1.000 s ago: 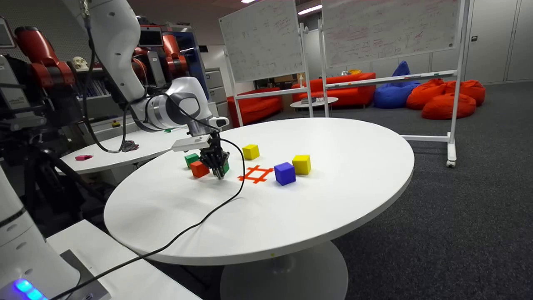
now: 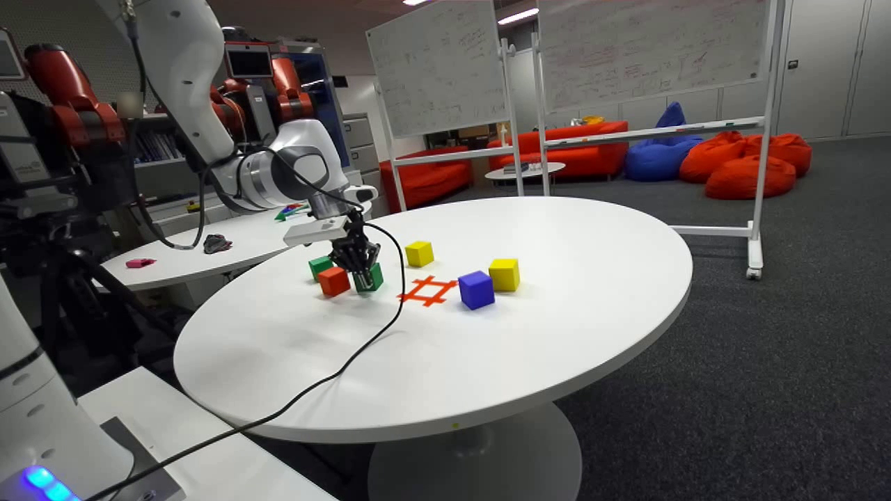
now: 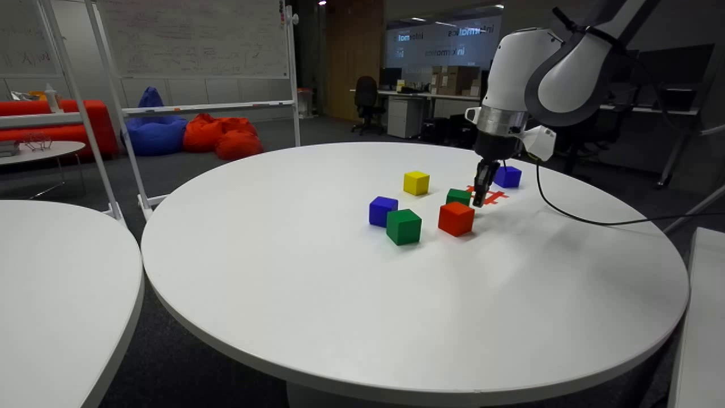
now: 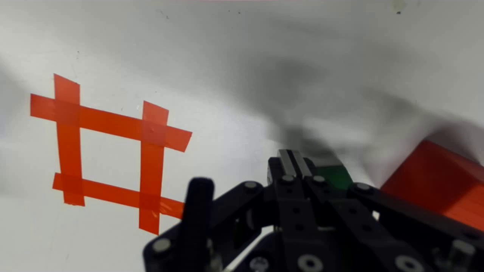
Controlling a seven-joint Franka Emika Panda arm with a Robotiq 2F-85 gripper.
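My gripper is shut, its two fingertips side by side with nothing showing between them. Partly behind the fingers lies a green cube [image 4: 336, 177] on the table; in exterior view 1 the fingertips stand in front of this green cube [image 2: 373, 278]. Close by on the other side is a red cube [image 4: 435, 179], also seen as the red cube [image 3: 456, 219] in exterior view 2. A square of crossed red tape [image 4: 152, 174] lies flat to the left in the wrist view, bare inside.
Around the tape stand a blue cube [image 2: 476, 289] and a yellow cube [image 2: 505, 275], with another yellow cube [image 2: 419, 254] farther back. A second green cube [image 3: 404, 227] touches or nearly touches a blue cube [image 3: 383, 211]. A black cable [image 2: 334, 376] crosses the table.
My gripper has risen slightly and shifted a little to the left in exterior view 1, so more of the nearby green cube shows. The cubes look unmoved.
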